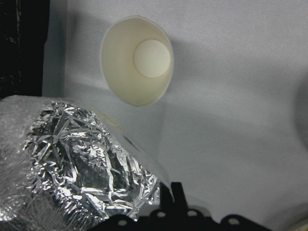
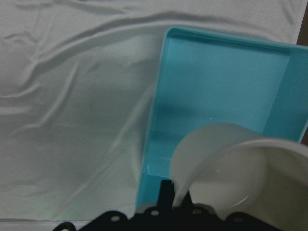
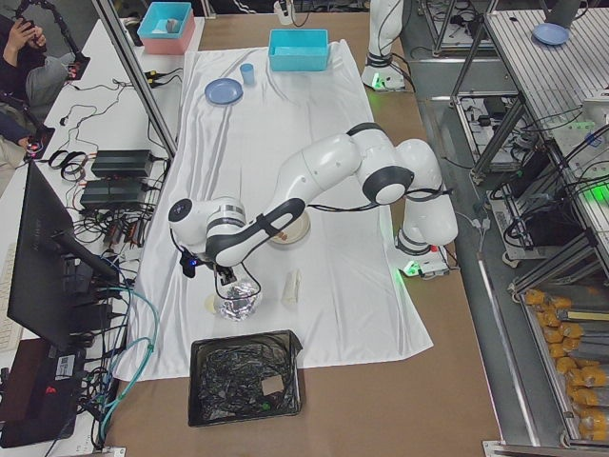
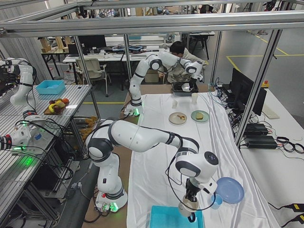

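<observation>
My left gripper is shut on a clear container (image 1: 19, 125) with crumpled foil (image 1: 86, 168), held above the white cloth beside a paper cup (image 1: 137, 60), near the black bin (image 3: 245, 409). My right gripper is shut on a white cup (image 2: 226, 178), held tilted over the cyan bin (image 2: 221, 77). In the right camera view that cup hangs at the near end of the table, beside a blue cup (image 4: 216, 202).
A blue plate (image 4: 230, 190) lies near the right arm. A tan plate (image 4: 177, 121) and a green plate (image 4: 200, 114) with food sit mid-table. Open cloth separates the two ends.
</observation>
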